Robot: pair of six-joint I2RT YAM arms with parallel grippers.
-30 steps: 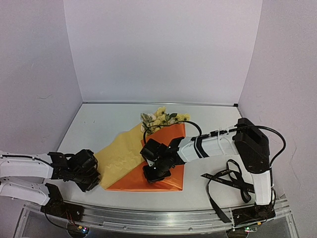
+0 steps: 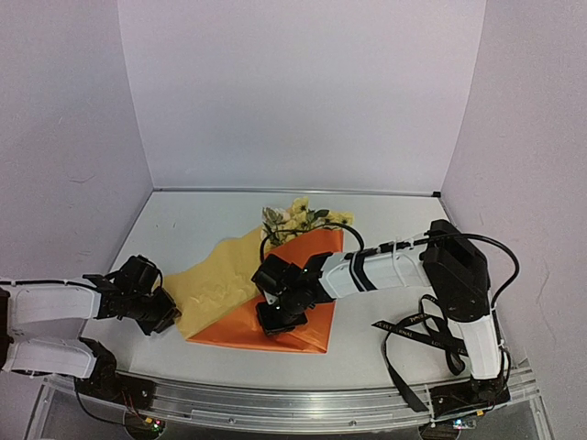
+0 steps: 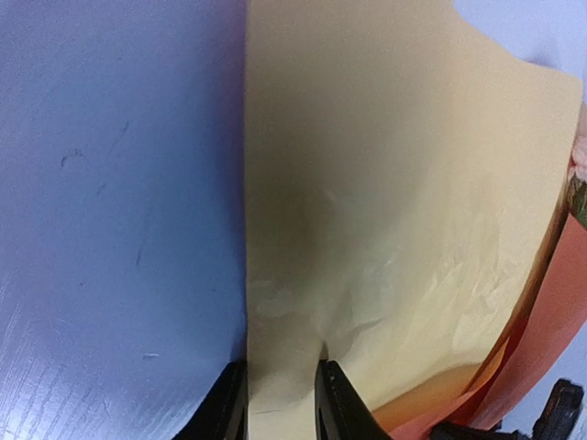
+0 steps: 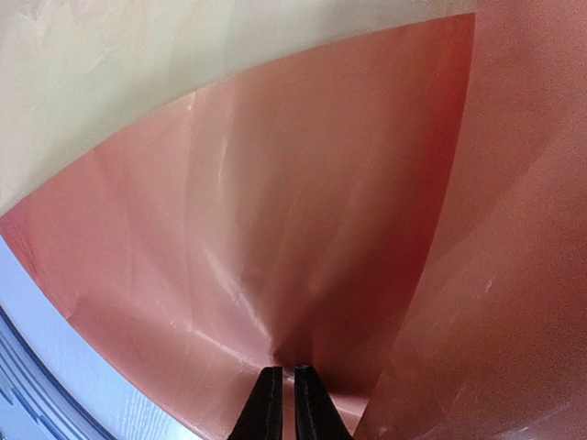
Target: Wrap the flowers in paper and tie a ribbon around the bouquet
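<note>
The bouquet's flowers (image 2: 298, 218), yellow and cream with green leaves, show at the far end of the wrapping; their stems are hidden. Yellow paper (image 2: 215, 280) spreads to the left, overlapping orange paper (image 2: 206, 335). My left gripper (image 2: 165, 326) is at the yellow sheet's left end. In the left wrist view its fingers (image 3: 237, 390) stand apart, with yellow paper (image 3: 385, 183) beneath and between them. My right gripper (image 2: 282, 328) is low over the orange part. Its fingertips are close together on the orange paper (image 4: 275, 183), with creases running towards them and orange in the narrow gap.
A black printed ribbon (image 2: 420, 335) lies loosely looped on the right of the table, near the right arm's base. Bare table (image 2: 202, 220) is free behind and left of the wrapping. A metal rail (image 2: 293, 403) borders the front.
My right gripper has shifted slightly left, and the wrapping's front part has slid left with it. My left gripper has moved toward the back and a little left along the yellow sheet's end.
</note>
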